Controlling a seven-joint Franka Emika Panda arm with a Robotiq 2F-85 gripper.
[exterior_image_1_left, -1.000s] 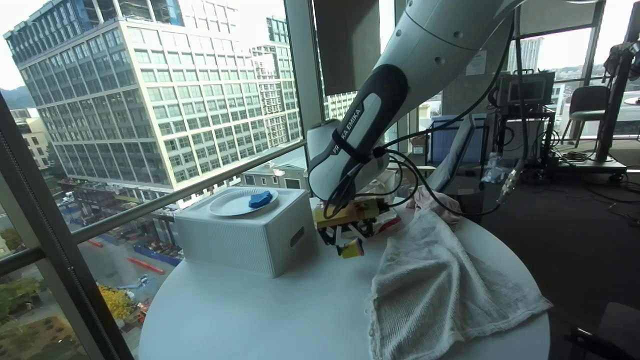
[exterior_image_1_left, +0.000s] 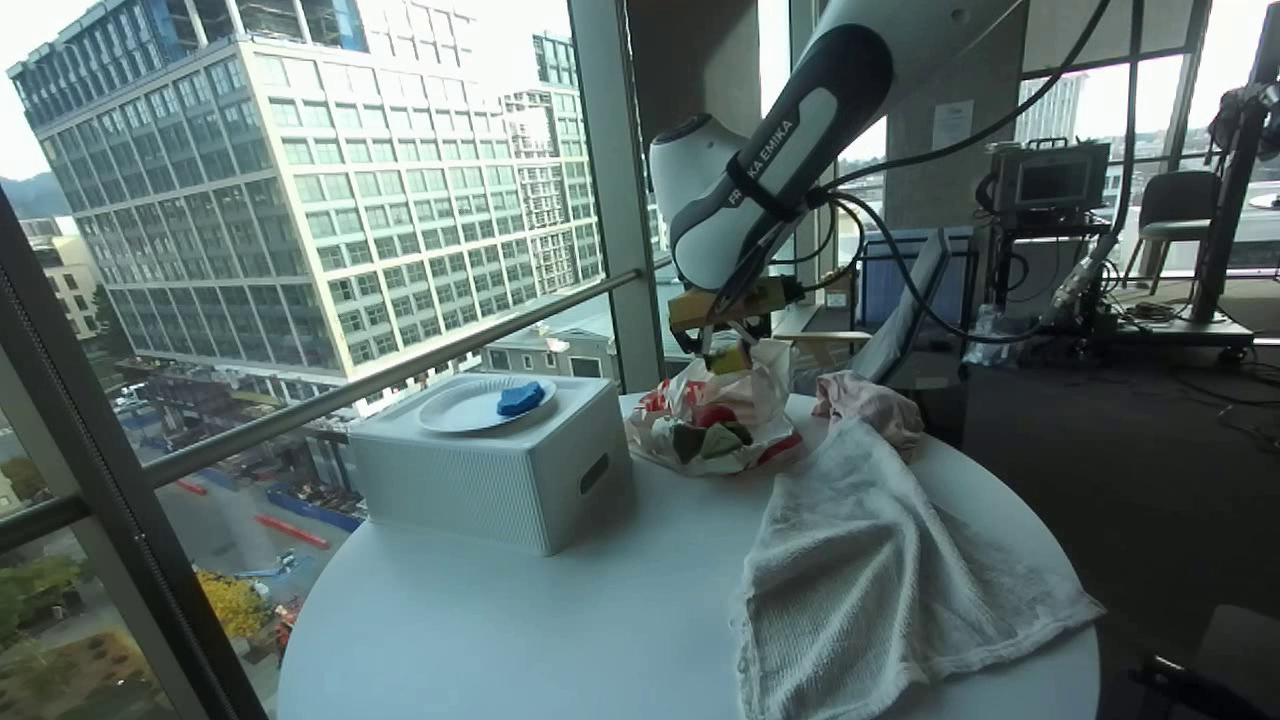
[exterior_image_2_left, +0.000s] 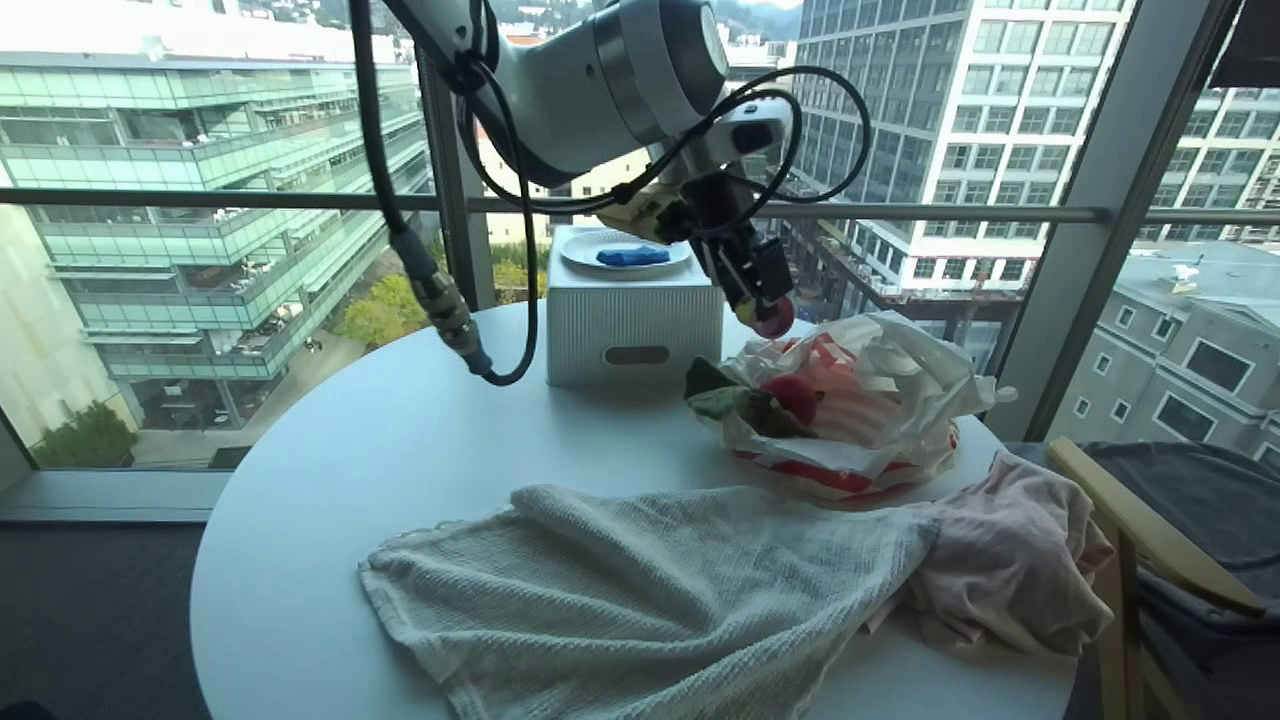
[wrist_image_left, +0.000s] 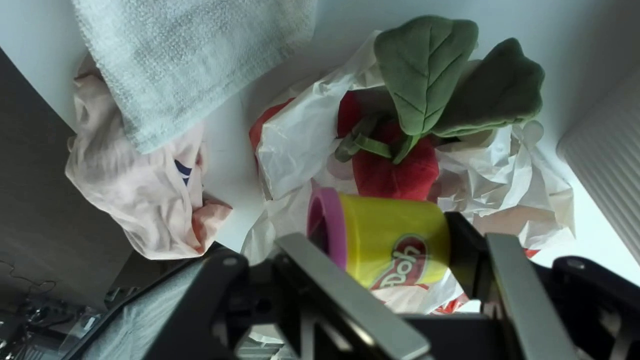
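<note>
A yellow Play-Doh can (wrist_image_left: 390, 240) with a purple rim lies sideways between the fingers of my gripper, which is shut on it. In exterior view 1 the can (exterior_image_1_left: 728, 358) hangs above the crumpled plastic bag (exterior_image_1_left: 768, 408); my gripper (exterior_image_1_left: 727, 336) is just over it. From the other side, in exterior view 2, the gripper (exterior_image_2_left: 762, 300) and the can's purple end (exterior_image_2_left: 774, 318) show above the far edge of the bag (exterior_image_2_left: 894, 408). Inside the bag's opening sits a red plush item (wrist_image_left: 396, 168) with green cloth leaves (wrist_image_left: 426, 66).
Left of the bag in exterior view 1, a white ribbed box (exterior_image_1_left: 480, 492) carries a white plate (exterior_image_1_left: 444, 414) with a blue object (exterior_image_1_left: 519, 398). A pale towel (exterior_image_1_left: 864, 576) and a pink cloth (exterior_image_1_left: 882, 408) cover the right side. The table's front left (exterior_image_1_left: 528, 636) is bare.
My arm has lifted the can up and back, from low in front of the bag to above it. The bag and its red and green contents have come into clear view.
</note>
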